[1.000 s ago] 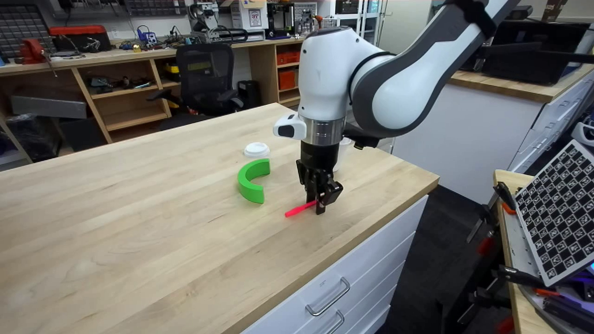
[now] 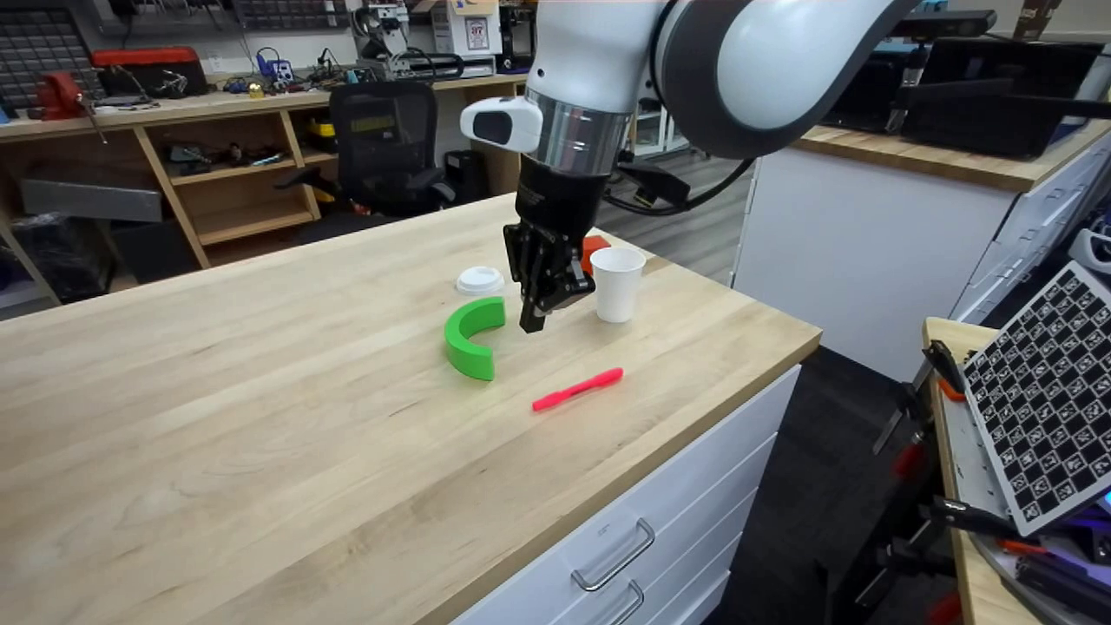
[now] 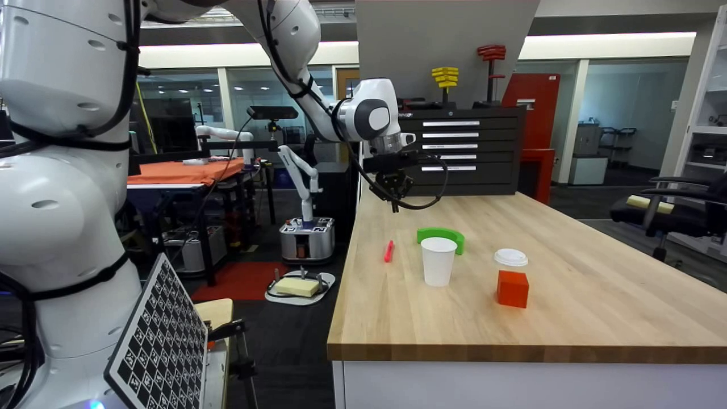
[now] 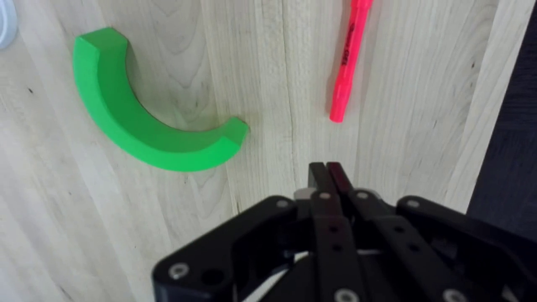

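My gripper is shut, its fingertips together with nothing between them. It hangs well above the table in exterior view 1, over bare wood between the green arch and the white cup. The pink marker (image 2: 578,389) lies flat on the table, apart from the gripper and nearer the front edge. In the wrist view the marker (image 4: 350,65) sits beyond the fingertips, its far end cut off by the frame. The green arch (image 4: 146,121) lies to the left of the fingers in that view.
An upright white cup (image 3: 437,261), a white lid (image 3: 511,257) and a red-orange cube (image 3: 512,289) stand on the table. In exterior view 1 the gripper partly covers the cube. The wide left part of the tabletop (image 2: 229,417) is clear.
The gripper was down around the marker, fingers slightly apart. As it closed, my gripper missed the pink marker and caught nothing between its fingers. It has since risen and moved away toward the upper left in exterior view 1, and its fingers have shut. The marker stayed on the table.
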